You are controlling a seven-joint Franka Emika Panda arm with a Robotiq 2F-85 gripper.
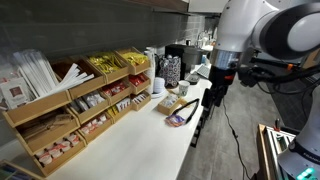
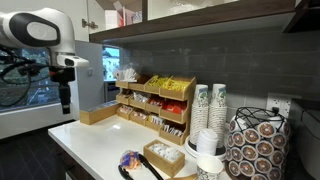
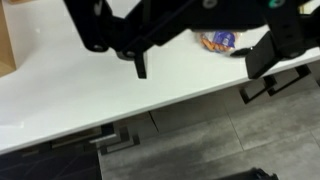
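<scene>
My gripper is open, its two dark fingers wide apart with nothing between them. In exterior view 1 the gripper (image 1: pixel 212 96) is by the front edge of the white counter (image 1: pixel 145 140), and in exterior view 2 the gripper (image 2: pixel 65 103) hangs at the left. A colourful snack bag (image 3: pixel 218 42) lies on the counter near its edge, partly hidden behind a finger in the wrist view. Beside that bag in exterior view 2 is a black curved object (image 2: pixel 152 169).
A tiered wooden rack (image 1: pixel 70 137) with packets and yellow items lines the back wall. Close by are a small box (image 2: pixel 163 154), stacked paper cups (image 2: pixel 218 108) and a round cup-patterned holder (image 2: pixel 256 148). Drawers (image 3: pixel 195 125) lie below the counter edge. Much white counter is bare.
</scene>
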